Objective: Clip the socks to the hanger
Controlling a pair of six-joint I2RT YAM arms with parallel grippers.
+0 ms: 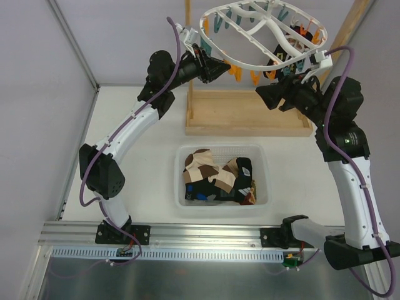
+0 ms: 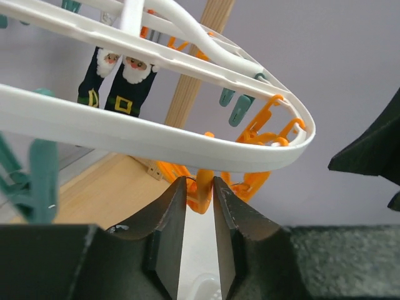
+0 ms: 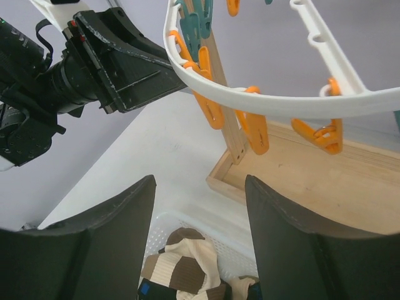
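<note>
The white oval hanger (image 1: pixel 262 19) with orange and teal clips hangs at the top. Dark socks with Santa faces (image 2: pixel 130 84) hang at its far side. My left gripper is at an orange clip (image 2: pixel 203 184) on the near rim, fingertips either side of it, part open; whether they grip it is unclear. My right gripper stands open below the hanger, right of centre in the top view, nothing between its fingers. More socks (image 1: pixel 222 178) lie in the white bin below.
The wooden stand (image 1: pixel 250 112) is behind the bin (image 1: pixel 178 175). The white table (image 1: pixel 137 175) is clear at either side of the bin.
</note>
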